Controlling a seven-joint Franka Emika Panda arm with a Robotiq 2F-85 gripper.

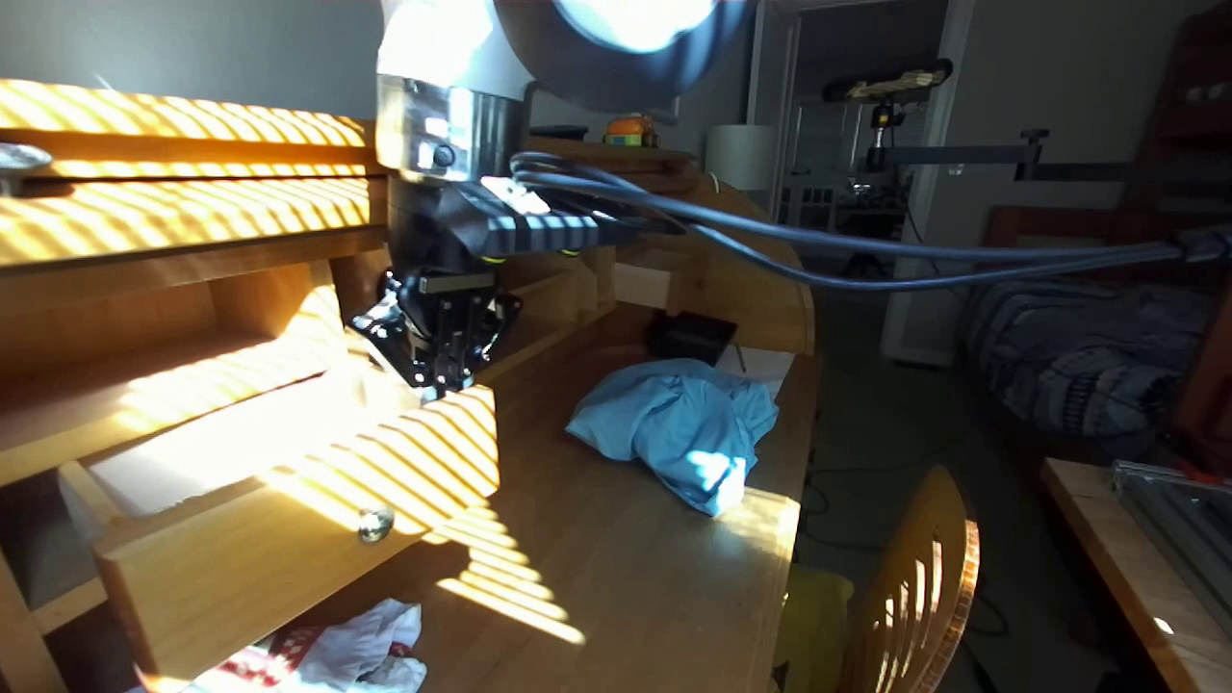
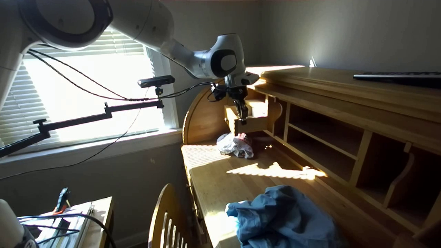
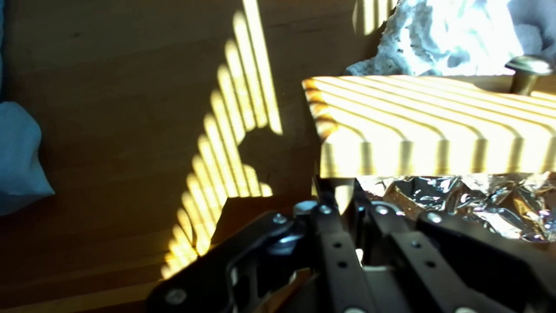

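Note:
A light wooden drawer [image 1: 271, 566] with a round metal knob [image 1: 375, 526] stands pulled out of the desk's upper shelving. In exterior view 1 its front runs aslant, with the right end farther out. My gripper [image 1: 433, 393] points down at that right end; exterior view 2 also has the gripper [image 2: 243, 120] over the drawer. From the wrist, the gripper is closed round a pale strip just behind the drawer front [image 3: 432, 120], which looks like the drawer's side wall. Crumpled foil [image 3: 469, 201] lies inside the drawer. The fingers partly hide the gripped edge.
A blue cloth [image 1: 681, 422] is heaped on the desktop [image 1: 554, 554]. Below the drawer lies a white and red cloth [image 1: 358, 653]. Open cubbyholes [image 2: 322, 136] line the desk's back, and a wooden chair [image 1: 924, 577] stands before it. Bare desktop separates the cloths.

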